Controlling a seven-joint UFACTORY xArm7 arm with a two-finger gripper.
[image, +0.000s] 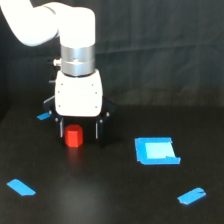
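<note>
A small red block (74, 136) stands on the dark table, left of the middle in the camera view. My white gripper (79, 129) is over it, pointing down, with its dark fingers apart. The left finger comes down close beside the block's left side. On the right, a gap shows between the block and the other finger. Whether the left finger touches the block is hard to tell.
To the right, a white square (159, 150) framed with blue tape lies on the table. Blue tape strips mark the front left (20, 187), the front right (191, 196) and the back left. The table between is clear.
</note>
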